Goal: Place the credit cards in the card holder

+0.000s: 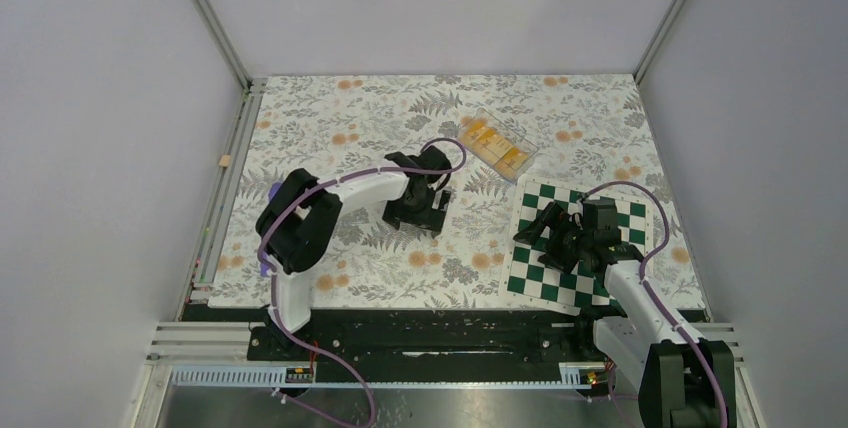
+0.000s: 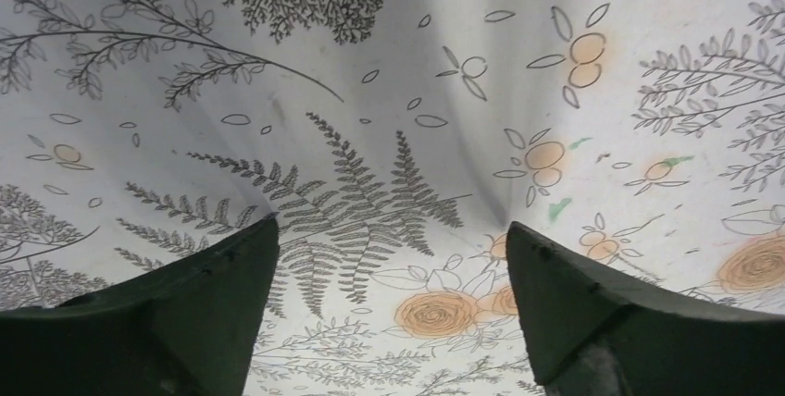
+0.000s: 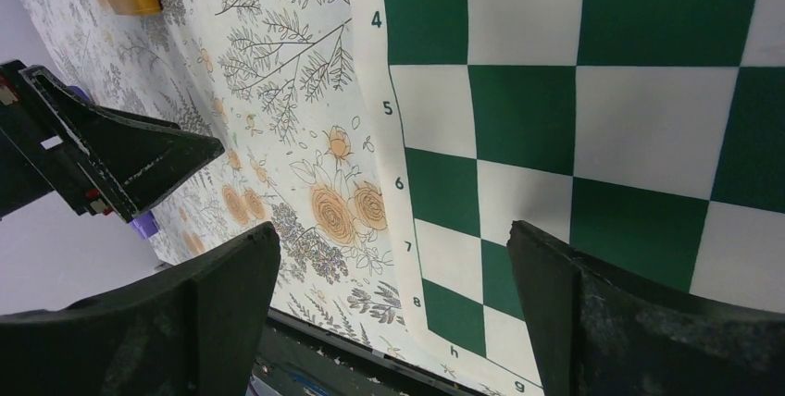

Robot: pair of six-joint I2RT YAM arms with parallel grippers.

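My left gripper [image 1: 416, 210] hangs low over the patterned mat in the middle; in the left wrist view its fingers [image 2: 185, 303] are apart with only bare mat between them. An orange item shows at the right wrist view's top edge. A clear tray [image 1: 497, 145] with orange compartments or items lies behind, to the right. My right gripper [image 1: 545, 238] stands open over the checkered board, nothing between its fingers.
The green-and-white board [image 1: 535, 278] covers the front right. A purple bar [image 1: 272, 190] lies at the left, mostly behind the left arm. The mat's back and front middle are clear.
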